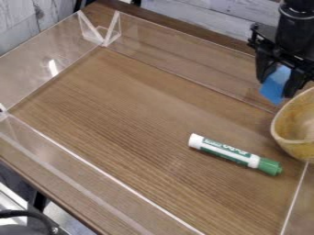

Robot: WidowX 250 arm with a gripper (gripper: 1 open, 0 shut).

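Observation:
My black gripper (280, 69) is at the upper right, shut on a blue object (277, 84), held near the rim of a tan round bowl (295, 138) at the right edge. A white tube with green cap and label (233, 154) lies on the wooden table (110, 110) below and left of the bowl.
A white object (105, 27), its shape unclear, stands at the upper left near the table's back. The middle and left of the table are otherwise clear.

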